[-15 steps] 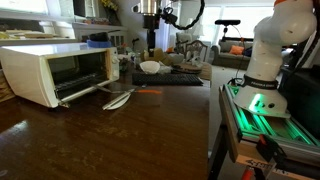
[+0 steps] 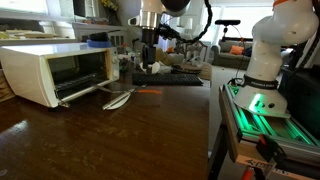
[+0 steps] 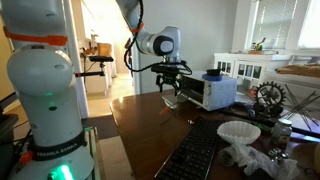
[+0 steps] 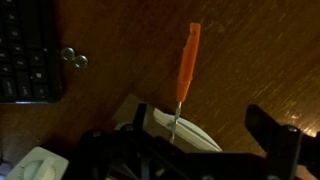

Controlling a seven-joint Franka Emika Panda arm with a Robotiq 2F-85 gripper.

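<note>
An orange-handled utensil [image 4: 187, 65] with a thin metal shaft lies on the dark wooden table. Its shaft runs down the wrist view between my spread fingers. My gripper is open and holds nothing. In exterior view 1 the gripper [image 2: 149, 59] hangs above the table, higher than the orange handle [image 2: 147, 92]. The handle [image 3: 163, 111] also shows in exterior view 2. A pale, curved flat piece [image 4: 190, 132] lies beside the shaft; the gripper body partly covers it.
A white toaster oven [image 2: 42, 76] stands at the left in exterior view 1. A black keyboard [image 3: 190, 155] and a white bowl [image 3: 240, 131] sit on the other side of the utensil. The front of the tabletop [image 2: 110, 145] is clear.
My arm has come lower and appears larger in exterior view 1, the gripper now hanging nearer the table. The utensil and other objects stay put.
</note>
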